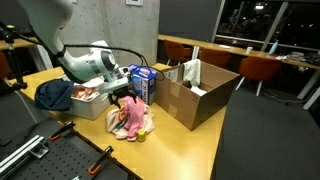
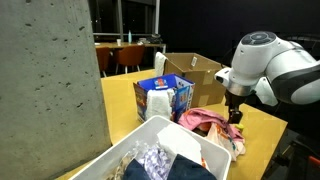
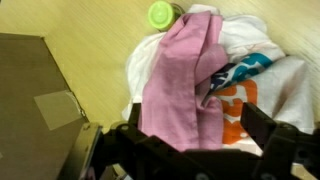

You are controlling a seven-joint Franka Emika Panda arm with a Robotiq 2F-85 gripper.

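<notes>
A heap of cloths lies on the wooden table: a pink cloth (image 3: 178,85) over white, orange and teal fabric (image 3: 240,105). In exterior view 1 the same pink cloth (image 1: 134,116) spreads in front of the boxes. My gripper (image 1: 121,100) hangs above the heap's back left side, pointing down. Its dark fingers (image 3: 262,130) show at the bottom of the wrist view, wide apart with nothing held between them. In exterior view 2 the gripper (image 2: 233,113) is close to the pink cloth (image 2: 205,118); whether it touches is hard to tell.
A green-capped jar (image 3: 162,14) stands beside the heap. Behind are a blue box (image 1: 142,82) and an open cardboard box (image 1: 197,98) with white cloth inside. The white bin (image 2: 130,138) of clothes stands left of the heap. The table's right front (image 1: 185,150) is clear.
</notes>
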